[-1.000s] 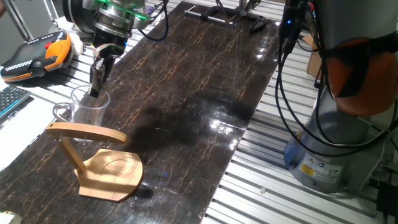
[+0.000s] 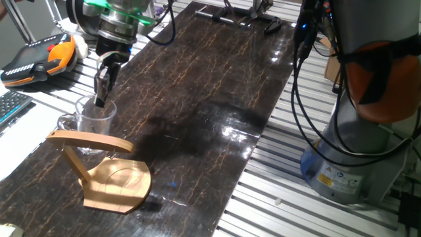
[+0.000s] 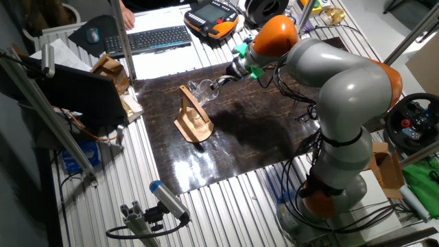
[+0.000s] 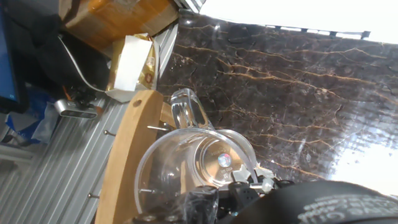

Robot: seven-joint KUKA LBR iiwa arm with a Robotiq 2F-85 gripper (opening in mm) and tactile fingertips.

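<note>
A clear glass mug (image 2: 96, 125) is held by my gripper above the dark marbled table, close behind a wooden stand (image 2: 117, 186). The stand has a flat base, a slanted post and a top bar with small metal pegs. My gripper (image 2: 100, 102) points down at the mug's rim. In the wrist view the mug (image 4: 211, 158) opens toward the camera, its handle pointing away from my gripper. One dark finger (image 4: 200, 204) overlaps the mug's near side. The fingers are shut on the rim. The wooden bar (image 4: 127, 155) runs right alongside the mug.
An orange-and-black teach pendant (image 3: 211, 18) and a keyboard (image 3: 147, 41) lie beyond the table's far edge. Toward the arm's base, the table (image 3: 267, 130) is mostly clear. A clamp-like black tool (image 2: 240, 18) lies at one end.
In exterior view 1 the mug and its handle sit slightly lower and to the right than before. My fingers look slightly changed in outline; the stand has stayed nearly still.
</note>
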